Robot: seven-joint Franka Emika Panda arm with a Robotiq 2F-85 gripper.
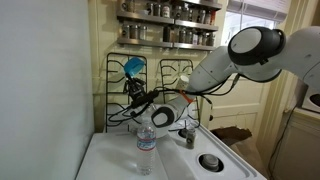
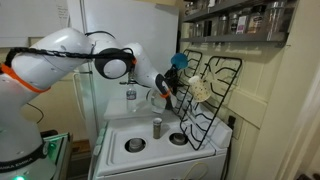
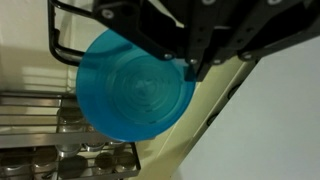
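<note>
A round blue bowl (image 3: 135,88) fills the middle of the wrist view, its rim reaching my gripper. The fingers are shut at that rim, with only the thin edge between them. From the first exterior view, the blue bowl (image 1: 134,66) is up in front of the black wire rack (image 1: 112,85), with my gripper (image 1: 135,84) just below it. In the second exterior view the bowl (image 2: 180,61) appears small beside the rack; the fingertips are too small to make out there.
A water bottle (image 1: 147,152) and a metal canister (image 1: 190,139) stand on the white stovetop (image 1: 108,158). A pale cup (image 2: 197,91) hangs on the rack. Shelves with jars (image 1: 165,36) run along the wall above. The stovetop's near left is clear.
</note>
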